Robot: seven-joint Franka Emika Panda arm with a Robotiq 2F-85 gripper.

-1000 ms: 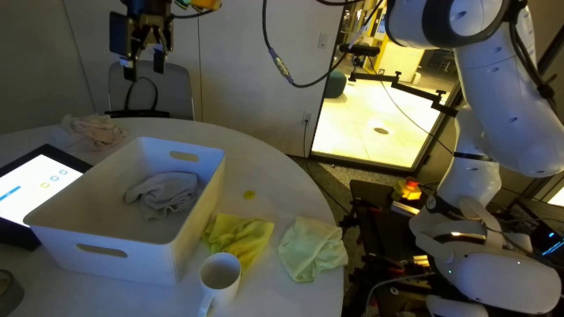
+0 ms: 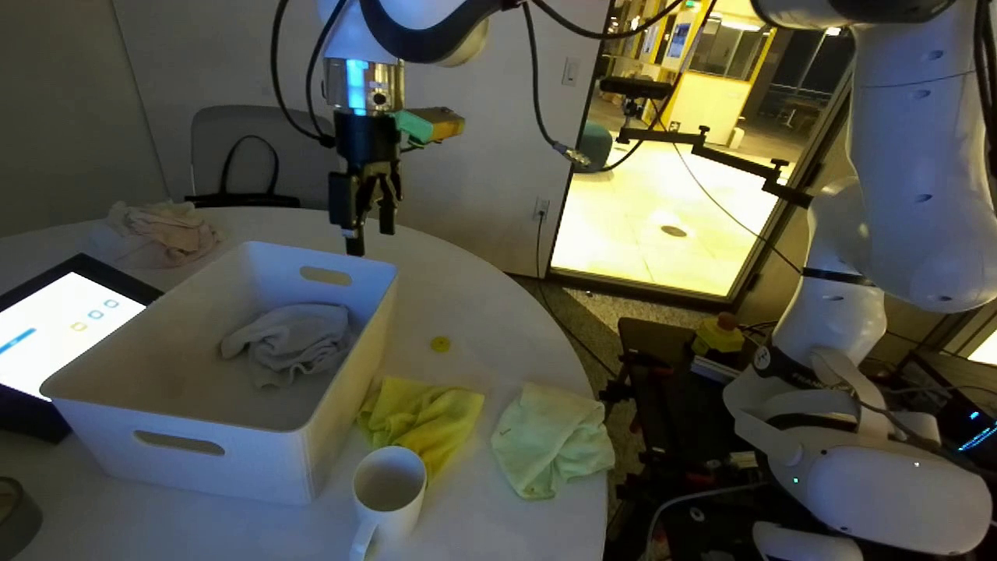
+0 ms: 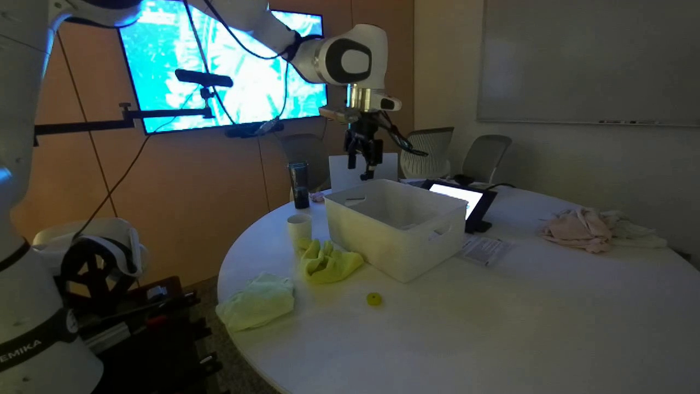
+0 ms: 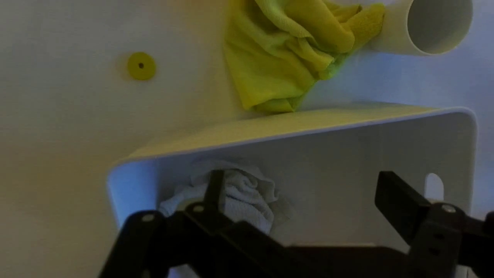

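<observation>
My gripper is open above the white bin (image 4: 287,133), with nothing held between its fingers. In exterior view 1 the gripper (image 2: 370,241) hangs higher than the bin's rim, near its far right corner. Inside the bin (image 2: 177,472) a crumpled grey-white cloth (image 2: 294,338) lies on the floor; one finger partly hides this cloth (image 4: 245,199) in the wrist view. Just outside the bin's long wall rests a bunched yellow cloth (image 2: 425,418). A pale green-yellow cloth (image 2: 549,441) lies by the table edge. The pinkish cloth (image 2: 168,234) is beyond the bin.
A white mug (image 2: 388,491) stands close to the yellow cloth. The small yellow disc (image 2: 440,344) sits on clear table. Beside the bin is a lit tablet (image 2: 70,322). In exterior view 2 a dark tumbler (image 3: 299,185) stands at the table's edge.
In exterior view 1 my gripper has moved right and down, from over the far left to near the bin's far right corner. The cloths, bin and mug have stayed put.
</observation>
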